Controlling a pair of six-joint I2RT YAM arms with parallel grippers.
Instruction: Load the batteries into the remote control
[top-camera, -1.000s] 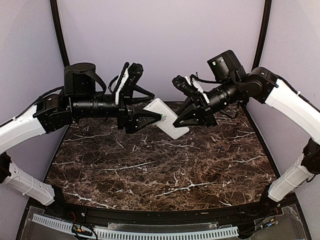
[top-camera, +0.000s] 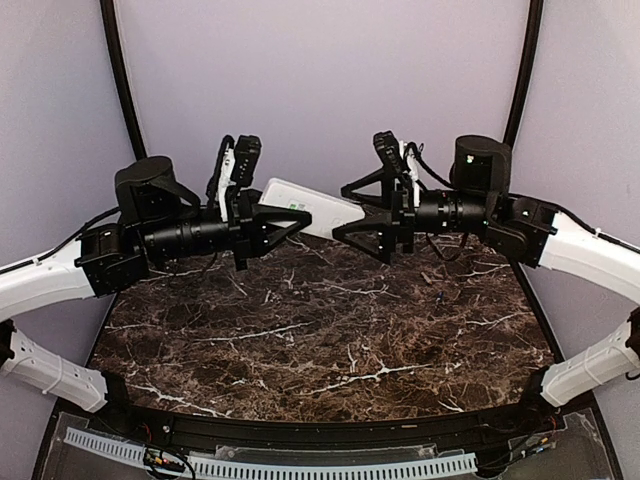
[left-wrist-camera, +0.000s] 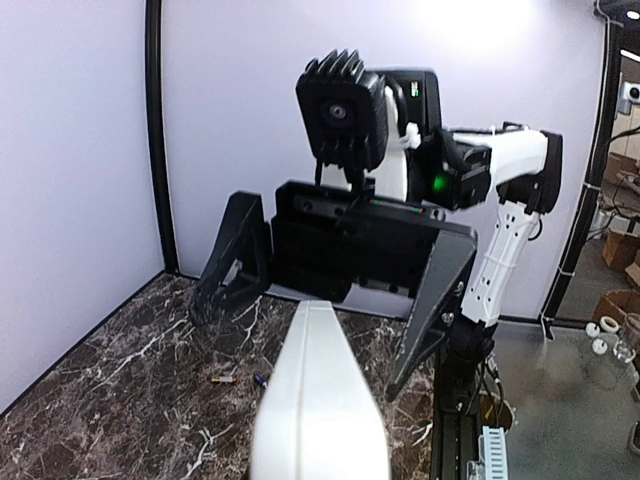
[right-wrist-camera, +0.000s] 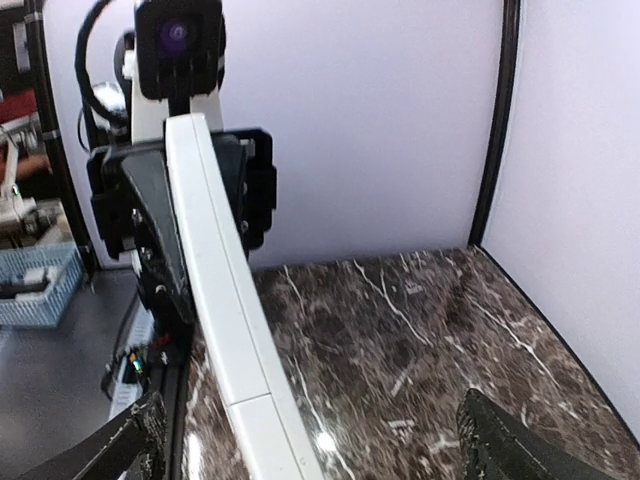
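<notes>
The white remote control (top-camera: 325, 205) is held in the air above the table, with green marks near its left end in the top view. My left gripper (top-camera: 300, 221) is shut on that end. Around the other end stands my right gripper (top-camera: 342, 211), open, its fingers apart on either side. Seen from the right wrist, the remote (right-wrist-camera: 225, 290) runs edge-on between the widely parted right fingers, clear of both. In the left wrist view, two small batteries (left-wrist-camera: 222, 379) appear to lie on the table, partly near the remote's edge.
The dark marbled tabletop (top-camera: 300, 340) is otherwise bare. Pale walls (top-camera: 330, 80) enclose the back and sides. In the right wrist view, a blue basket (right-wrist-camera: 40, 285) stands outside the work area.
The left gripper has closed on the remote, while the right gripper has opened and levelled out. The remote has shifted a little left and up, and lies flatter in the top view.
</notes>
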